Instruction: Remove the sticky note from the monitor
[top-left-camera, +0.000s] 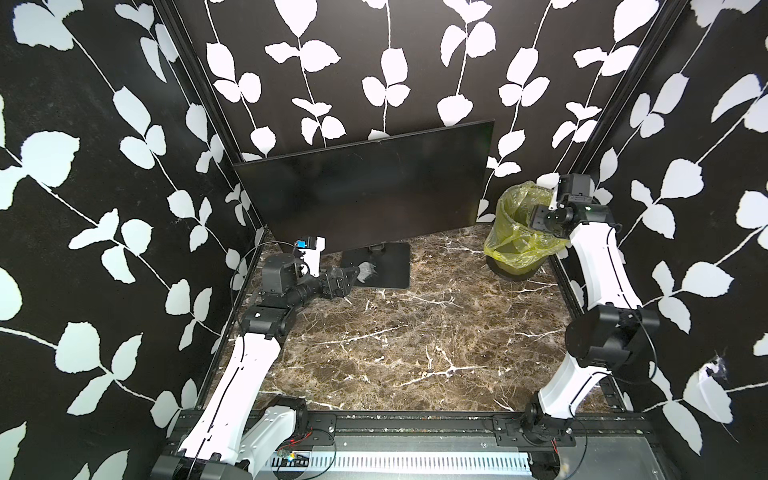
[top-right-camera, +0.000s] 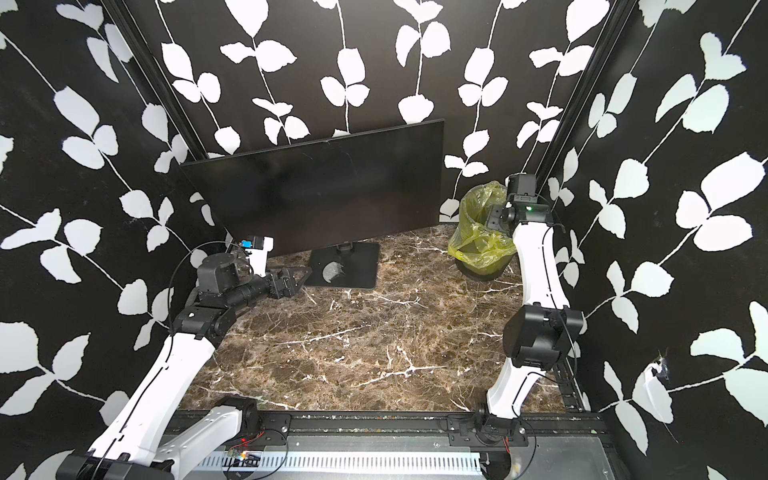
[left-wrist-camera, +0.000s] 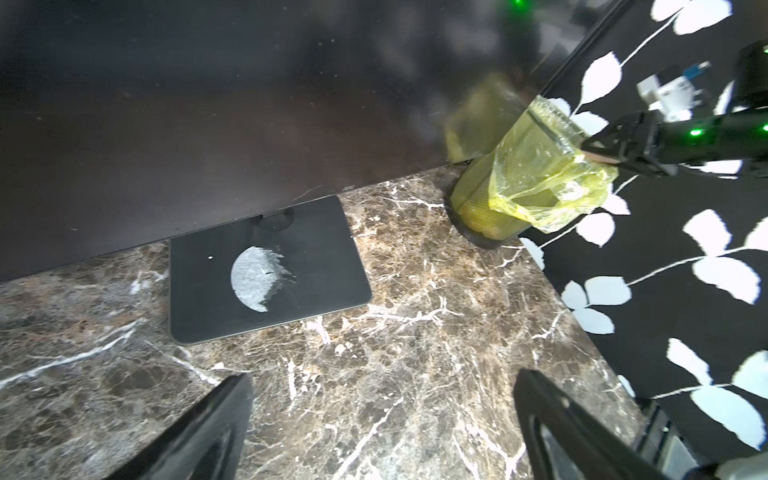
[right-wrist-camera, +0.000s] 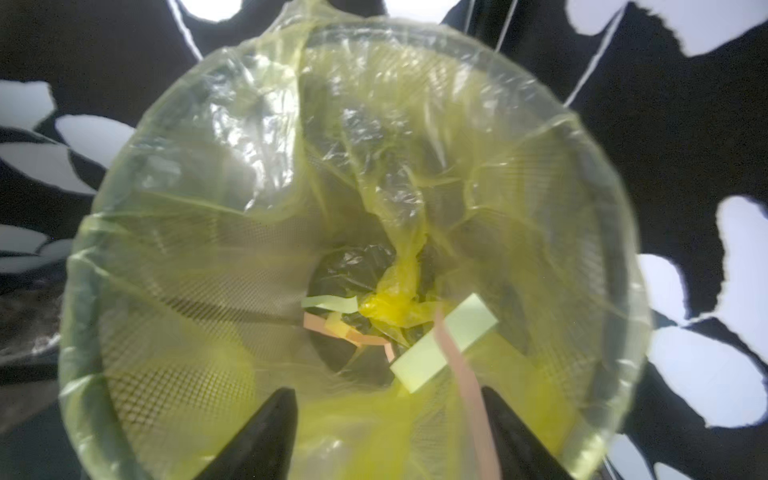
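My right gripper is over the mouth of the bin lined with a yellow bag. Its fingers stand apart in the right wrist view, and a pink sticky note, seen nearly edge-on, lies along the right-hand finger. Whether it clings there or hangs free, I cannot tell. That pink note also shows at the gripper's tip in the left wrist view. The monitor has a bare dark screen in the top views. In front of its left half, my left gripper is open and empty.
Several paper strips, including a pale green one, lie lower inside the bin. The monitor's black base carries a grey patch. The marble table is clear in the middle and front.
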